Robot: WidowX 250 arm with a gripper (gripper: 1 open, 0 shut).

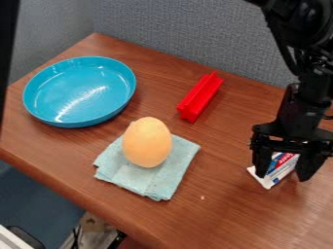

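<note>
My black gripper [281,165] is low over the right part of the wooden table, its fingers on either side of a small white item with red and blue markings [264,175] lying there. Whether the fingers grip it or just surround it, I cannot tell.
A blue plate [80,84] sits at the back left. An orange egg-shaped object [147,142] rests on a folded pale cloth [156,183] near the middle. A red bar [200,96] lies behind them. Bare table stretches in front, right of the cloth.
</note>
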